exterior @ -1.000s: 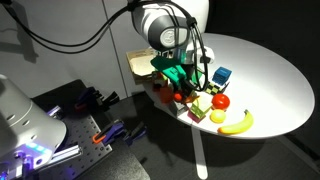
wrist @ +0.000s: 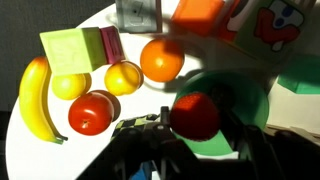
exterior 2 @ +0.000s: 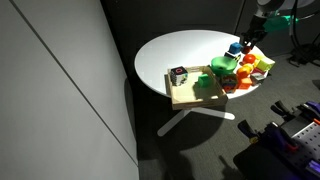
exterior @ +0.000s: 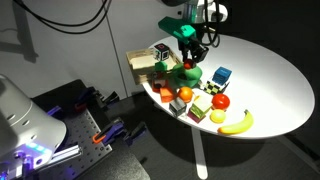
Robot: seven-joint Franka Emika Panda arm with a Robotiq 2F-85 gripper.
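A round red ball-like object is held between the dark fingertips of my gripper, which is shut on it. Below it in the wrist view lies a green bowl, partly hidden by the fingers. From exterior view 1, the gripper hangs over the green bowl with the red object just above it. Exterior view 2 shows the bowl beside the wooden box.
A wooden box stands left of the bowl. Around it sit an orange, a tomato, a banana, several blocks and a blue cube. The table's far side is clear.
The arm has drawn back from the table's front edge, carrying the red object from above the front blocks to over the green bowl.
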